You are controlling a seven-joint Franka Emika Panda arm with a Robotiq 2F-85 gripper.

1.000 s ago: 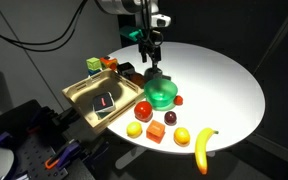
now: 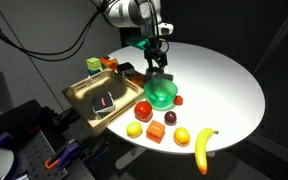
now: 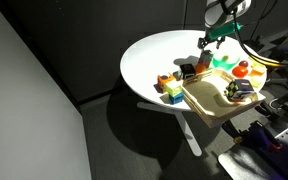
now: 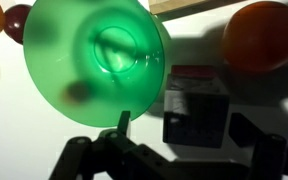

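My gripper stands open in the wrist view, one black finger (image 4: 124,124) on either side of a small dark box (image 4: 195,112) with a reddish top. The box appears between the fingers but is not gripped; the height gap cannot be judged. Close to its left is a translucent green bowl (image 4: 69,65), which looks empty. From the front, the gripper (image 2: 156,60) hangs just above the table behind the bowl (image 2: 161,93). The second exterior view has the gripper (image 3: 216,42) above and right of the dark box (image 3: 205,58).
A wooden tray (image 2: 74,95) holding a dark-and-white box (image 2: 103,104) lies left of the bowl. Stacked coloured blocks (image 3: 171,88) stand beside it. A red tomato (image 2: 143,110), an orange block (image 2: 155,131), a banana (image 2: 203,150) and other round fruits lie in front. The table's right side is clear.
Over the last second, my gripper has shifted slightly right and lower behind the bowl. The objects on the table have not visibly moved.
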